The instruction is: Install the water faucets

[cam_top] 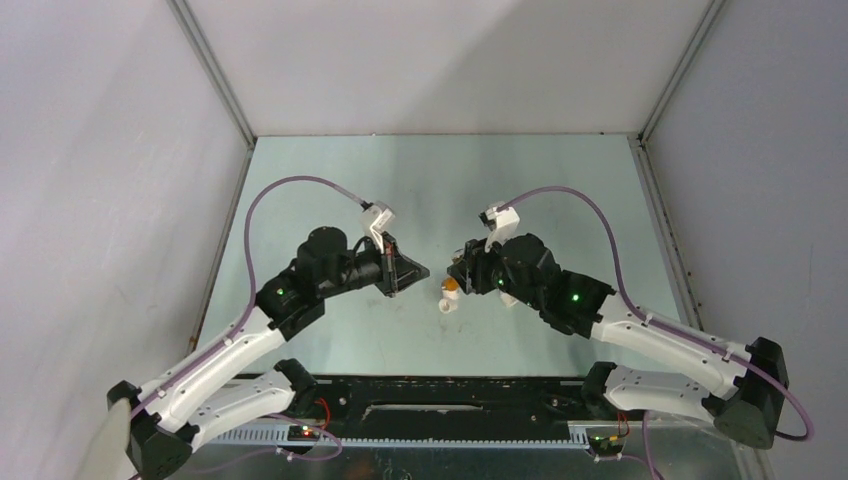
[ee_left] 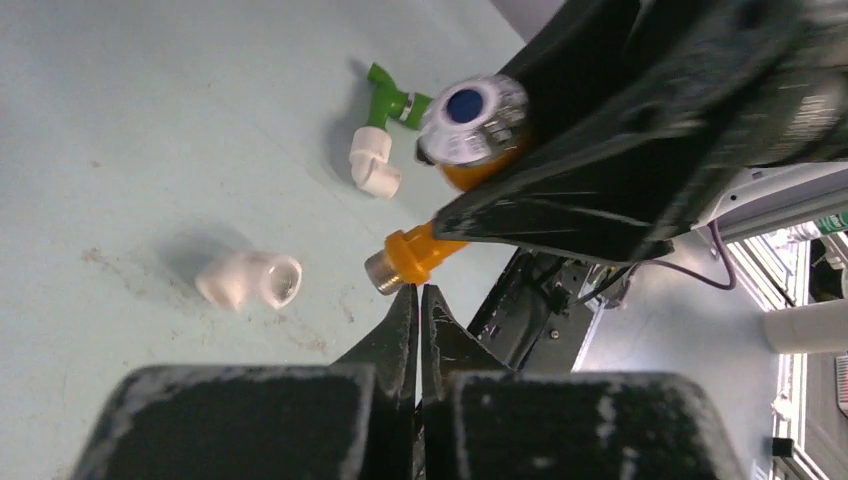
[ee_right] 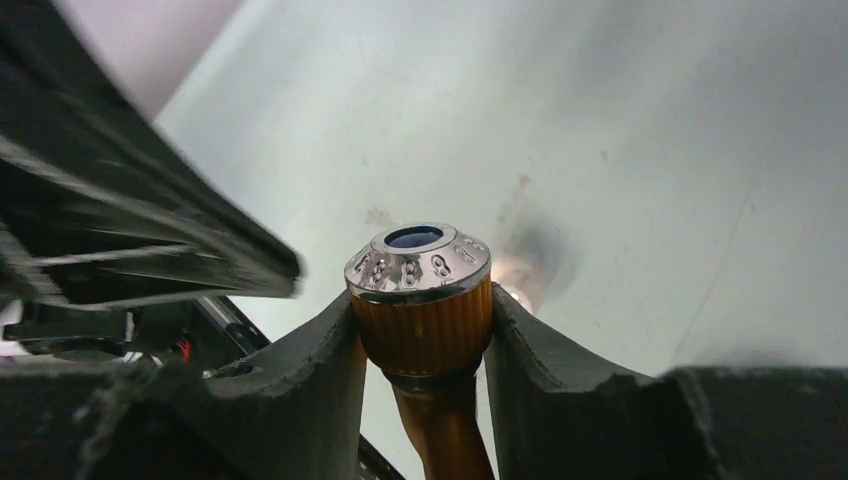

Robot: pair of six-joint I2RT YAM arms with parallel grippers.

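An orange faucet with a chrome-topped knob is in my right gripper, which is shut on it; its threaded end points down-left in the left wrist view. My left gripper is shut, nothing showing between its fingertips, just below that threaded end. A white elbow fitting lies loose on the board, left of the left fingertips in that view and slightly blurred. A green faucet with a white elbow on it lies farther back in the left wrist view.
The pale board is clear toward the back and sides. Walls enclose it at the back, left and right, and a black rail runs along the front edge.
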